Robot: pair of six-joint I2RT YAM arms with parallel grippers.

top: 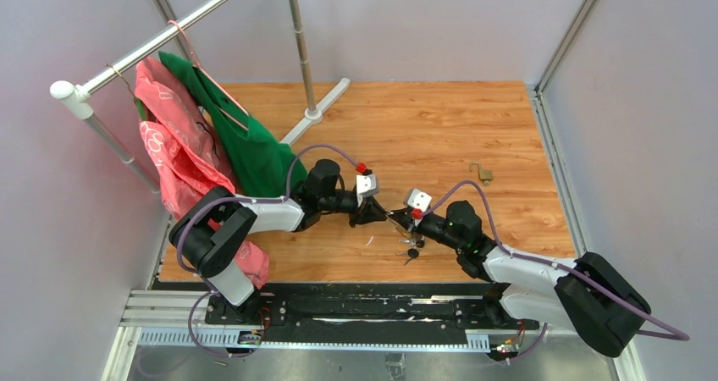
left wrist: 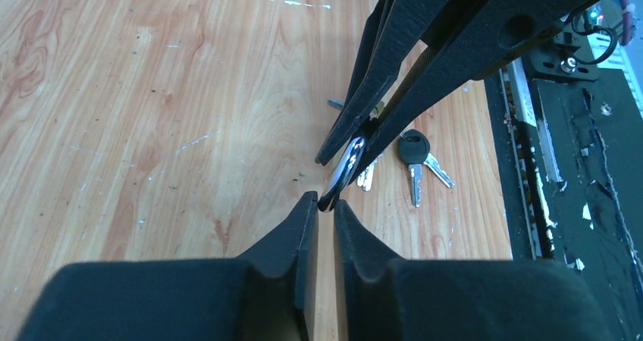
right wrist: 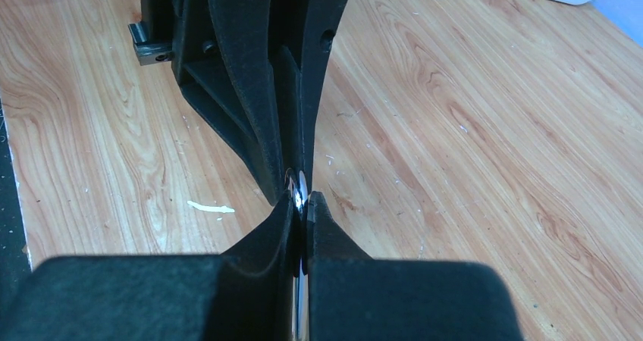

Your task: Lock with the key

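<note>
The bend of a bright metal shackle (left wrist: 347,168) spans the two grippers' tips near the middle of the table. My right gripper is shut on it. At the shackle's free end, the left gripper has one fingertip on either side, with a narrow gap between them; how firmly they touch it cannot be told. The lock body below is mostly hidden behind the right fingers (left wrist: 436,76). Black-headed keys (left wrist: 414,148) lie on the wood beneath. Another padlock (top: 486,176), brass with its shackle raised, rests farther back on the right.
A metal rack (top: 301,42) with a green cloth (top: 241,135) and a red patterned cloth (top: 173,135) takes up the left side. The green cloth hangs against the left arm. Bare wood (top: 423,127) fills the middle and back of the table.
</note>
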